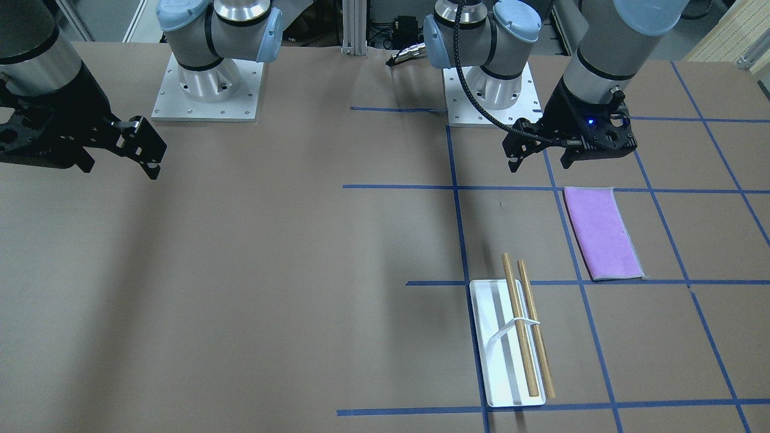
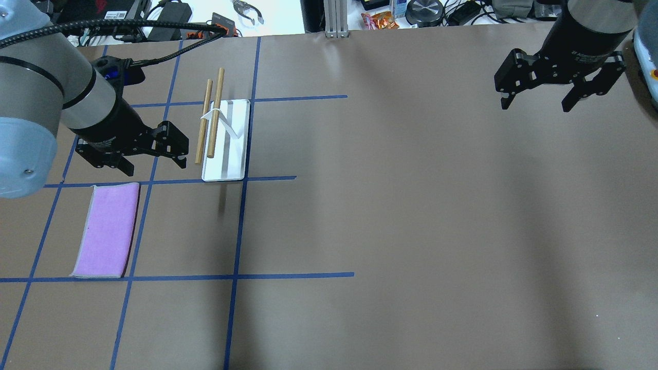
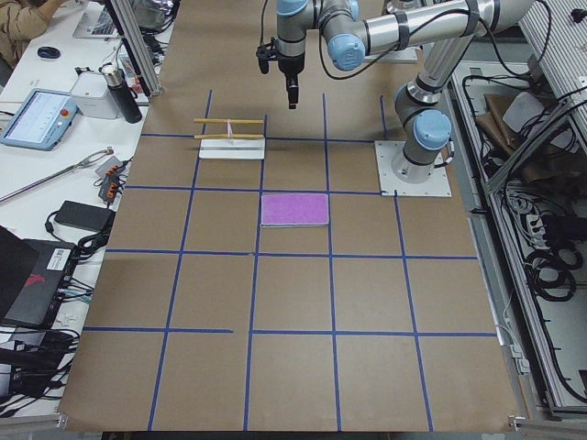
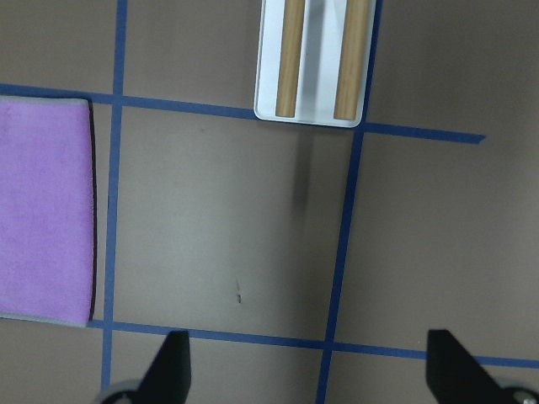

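Observation:
A white tray [image 1: 498, 361] with a thin white rest across it holds two wooden sticks [image 1: 524, 346], chopstick-like, lying lengthwise. A pink cloth [image 1: 603, 231] lies flat on the taped grid beside it, also seen at the left of the wrist view. My gripper hangs above the table over the grid, its fingers wide open at the bottom corners of the wrist view with nothing between them; the tray is ahead of it, the cloth to its left.
A second arm [image 2: 573, 68] hangs over the bare part of the table [image 2: 432, 216]. A cluttered side desk [image 3: 64, 156] with laptop and cables runs along one edge. The rest of the tabletop is clear.

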